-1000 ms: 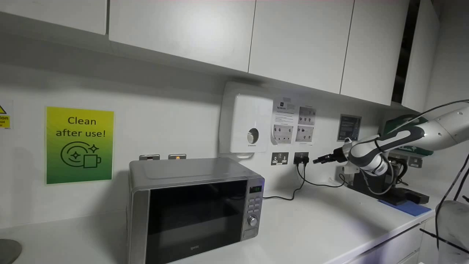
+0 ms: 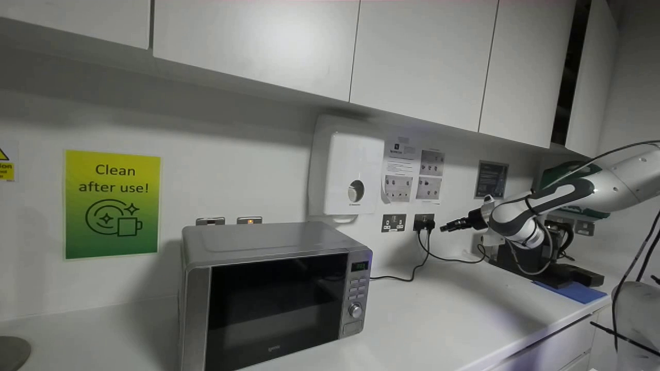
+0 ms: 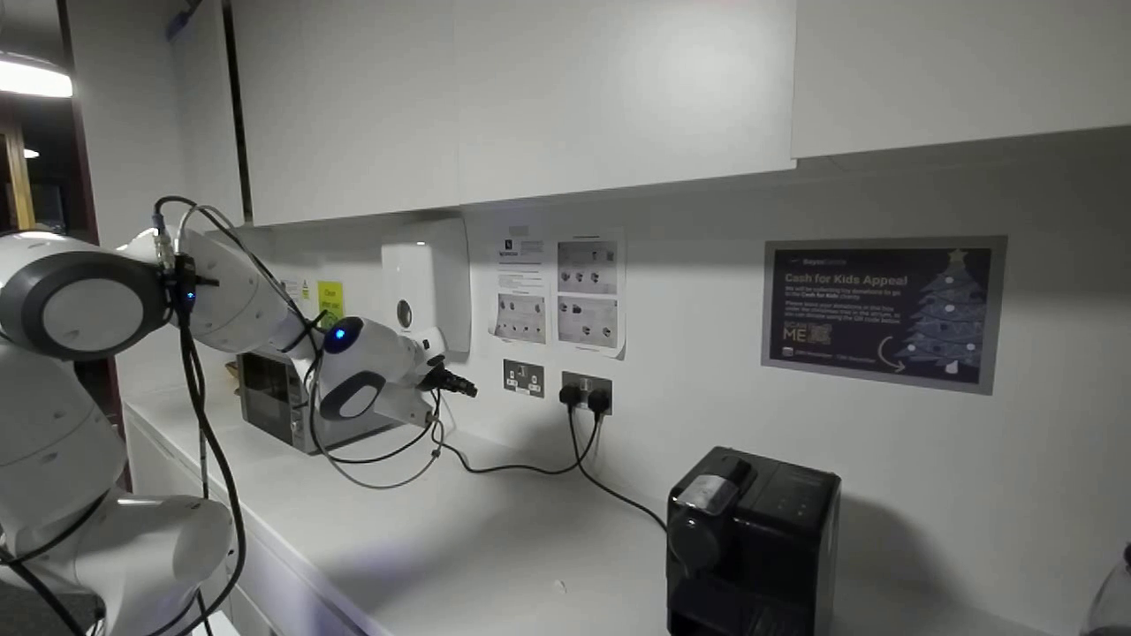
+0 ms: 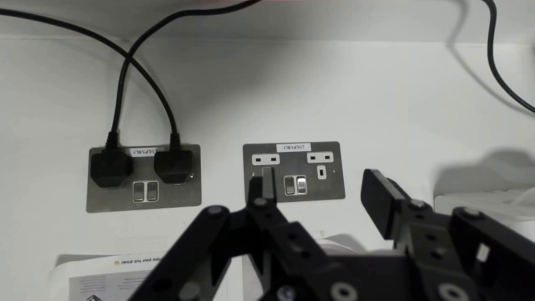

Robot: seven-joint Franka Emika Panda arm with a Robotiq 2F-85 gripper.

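Observation:
My gripper faces the wall with its fingers parted and nothing between them. The wrist view is upside down: the counter lies at the top. Behind the gap is an empty double socket [image 4: 326, 192] with two switches, partly covered by the left finger [image 4: 269, 184]. To its left, another socket plate [image 4: 93, 200] carries two black plugs [image 4: 174, 165]. In exterior view 2 the gripper [image 3: 473, 391] hangs above the counter, short of the wall. How far it stands from the sockets is hard to judge.
A silver microwave [image 2: 272, 235] stands on the counter [image 2: 433, 315]. The black coffee machine [image 3: 755, 530] is at the other end. Black cables [image 3: 519, 467] trail from the plugs. A white dispenser [image 2: 346, 161] hangs on the wall under the cupboards [image 2: 421, 62]. Counter space between the appliances is mostly clear.
In exterior view 1 the gripper's outline has shifted very slightly, its tip a touch lower. Arm, microwave and cables look unmoved.

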